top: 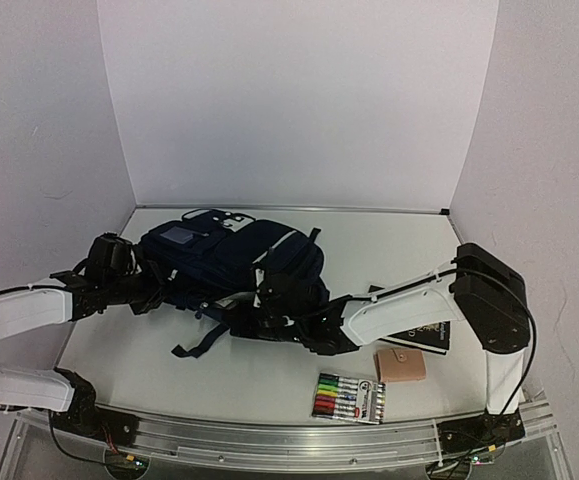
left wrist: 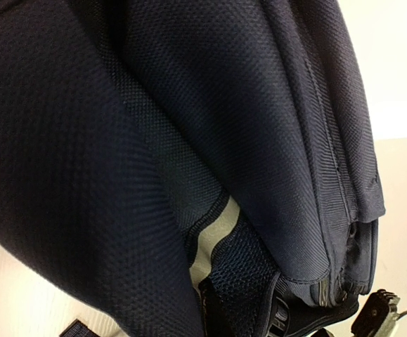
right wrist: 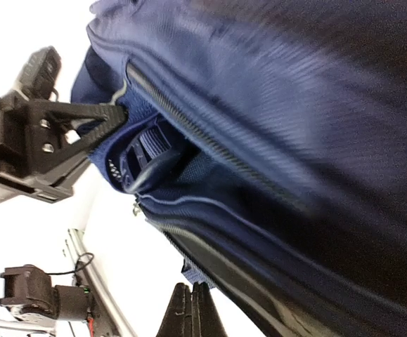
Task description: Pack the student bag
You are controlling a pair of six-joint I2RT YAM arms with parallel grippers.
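The dark blue backpack lies on the table between both arms. At its left end my left gripper is shut on the bag's fabric; in the right wrist view one of its fingers presses beside a webbing buckle. My right gripper is shut, its tips together with nothing between them, in front of the bag. A small metal piece, likely the zipper pull, hangs at the zipper's end, outside and apart from those tips. The main compartment gapes along its zipper. Bag fabric hides the left fingertips in the left wrist view.
A pack of coloured markers and a pinkish-brown wallet lie at the front right. Partly under the right arm is a dark book. A loose strap trails in front of the bag. The table's front left is clear.
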